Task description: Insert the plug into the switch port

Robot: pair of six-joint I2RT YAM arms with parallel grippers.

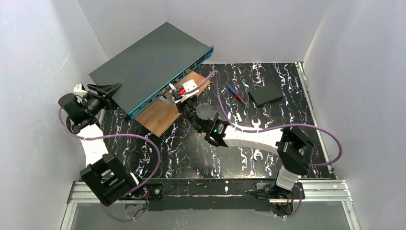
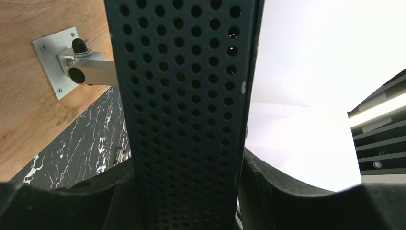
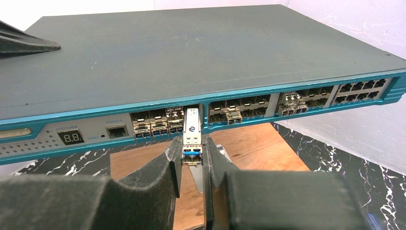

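The grey switch [image 1: 151, 62] is raised on a wooden board, its teal port front [image 3: 246, 87] facing my right arm. My left gripper is shut on the perforated side of the switch [image 2: 179, 91] at its left end. My right gripper is shut on a silver plug [image 3: 192, 129], a transceiver module with a blue part at its near end. Its far end meets an opening in the left bank of ports, beside several cages; how deep it sits is hard to tell.
A screwdriver [image 1: 234, 91], a dark flat box [image 1: 265, 94], wrenches [image 1: 257, 155] and a small white item [image 1: 238, 116] lie on the marble table right of the switch. The wooden board [image 1: 155, 120] shows under the switch. Walls close in on the left, back and right.
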